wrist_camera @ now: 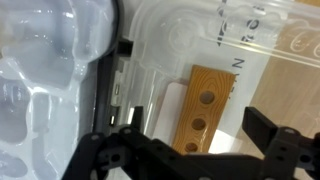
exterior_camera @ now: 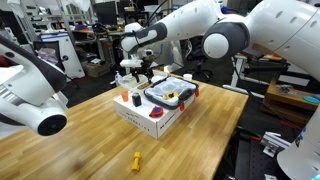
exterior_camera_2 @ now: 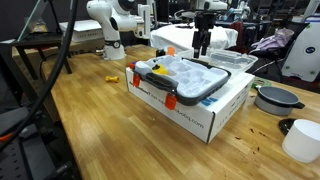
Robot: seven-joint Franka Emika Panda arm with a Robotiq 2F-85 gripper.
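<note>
My gripper is open above a clear plastic container [wrist_camera: 147, 82]. Between its spread fingers, in the wrist view, a brown wooden strip with round holes [wrist_camera: 203, 104] shows below; neither finger appears to grip it. Exterior view 1 has the gripper [exterior_camera: 141, 75] at the far side of a white box [exterior_camera: 150, 122]. In the second exterior view the gripper [exterior_camera_2: 199, 46] hangs over the back of that box, behind a black-rimmed tray with pale compartments [exterior_camera_2: 218, 87].
Red latches [exterior_camera_2: 171, 102] stick out from the tray's near side. A small yellow object [exterior_camera: 136, 161] lies alone on the wooden table. An open grey pot [exterior_camera_2: 278, 100] and a white cup [exterior_camera_2: 302, 141] stand right of the box. The table's front is largely clear.
</note>
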